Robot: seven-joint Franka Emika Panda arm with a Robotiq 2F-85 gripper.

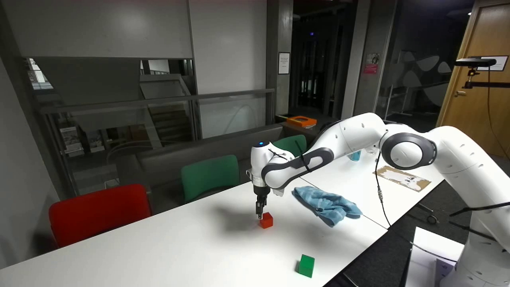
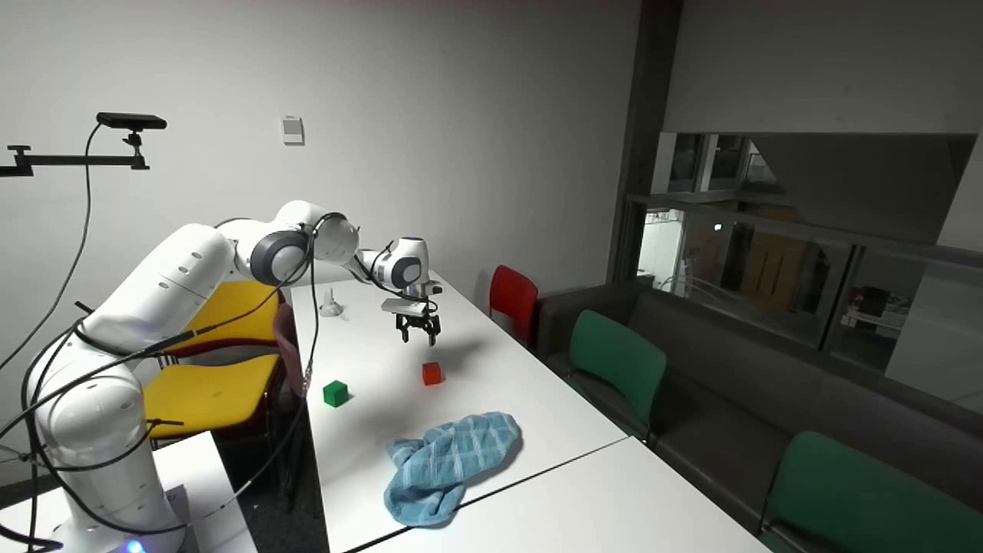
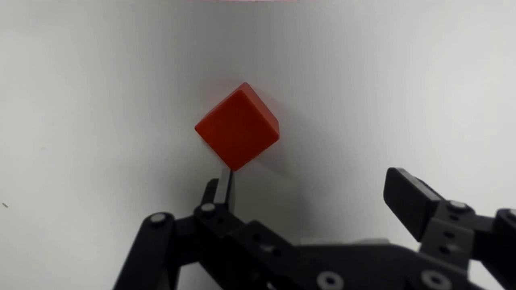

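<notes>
A red cube rests on the white table; in the wrist view one of its corners points toward the left finger. My gripper stands open above the table with its fingers wide apart and only bare tabletop between them. From exterior view 2 the gripper appears above and behind the red cube, not touching it. A green cube sits near the table's edge, in exterior view 1 at the lower right of the red cube.
A crumpled blue checked cloth lies near the table seam. A small pale object stands at the table's far end in exterior view 2. Chairs, including a red one, line one side. Much of the tabletop is clear.
</notes>
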